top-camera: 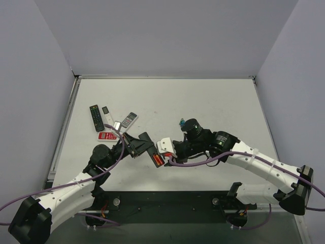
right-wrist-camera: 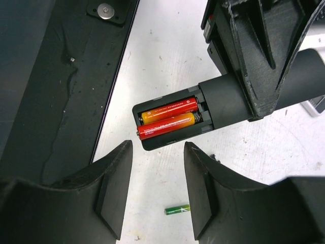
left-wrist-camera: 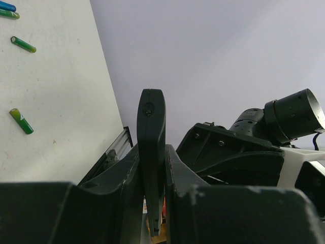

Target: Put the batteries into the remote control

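A black remote (top-camera: 145, 141) is held upright-ish by my left gripper (top-camera: 142, 145), shut on it; in the left wrist view its narrow edge (left-wrist-camera: 151, 122) stands between the fingers. In the right wrist view its open compartment (right-wrist-camera: 185, 132) holds two red-and-yellow batteries: one (right-wrist-camera: 170, 109) lies along the upper side, the other (right-wrist-camera: 165, 126) along the lower side with its left end at the compartment's rim; whether it is fully seated I cannot tell. My right gripper is open just below the compartment, nothing between its fingers.
Several remotes (top-camera: 97, 118) lie at the back left of the white table. Loose green batteries (left-wrist-camera: 21, 121) lie on the table. The back and right of the table are mostly clear. A dark strip (right-wrist-camera: 45, 76) runs along the front edge.
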